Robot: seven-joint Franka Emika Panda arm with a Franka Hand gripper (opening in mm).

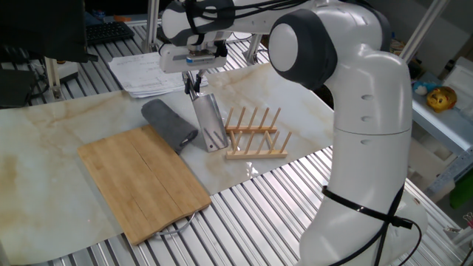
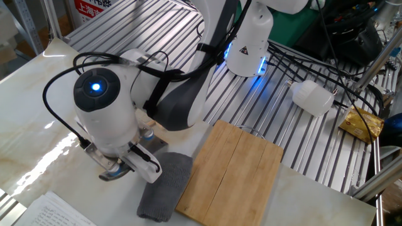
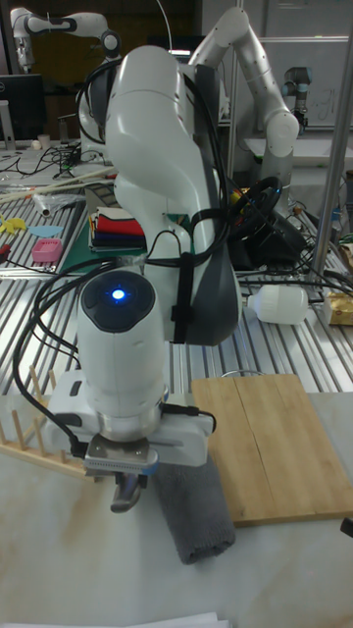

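Note:
A metal cleaver (image 1: 211, 122) hangs blade down from my gripper (image 1: 193, 86), which is shut on its handle. The blade tilts a little, and its lower end is close to the left end of a wooden peg rack (image 1: 257, 155); whether they touch I cannot tell. To the blade's left lies a rolled grey towel (image 1: 168, 124), beside a wooden cutting board (image 1: 144, 181). In the second exterior view, the handle's end (image 2: 115, 173) pokes out under the hand, while most of the blade is hidden.
Written papers (image 1: 140, 74) lie at the table's far edge. A white bottle-like object (image 2: 312, 98) and a yellow package (image 2: 361, 123) rest on the slatted surface past the board. The marbled sheet (image 1: 37, 155) is bare left of the board.

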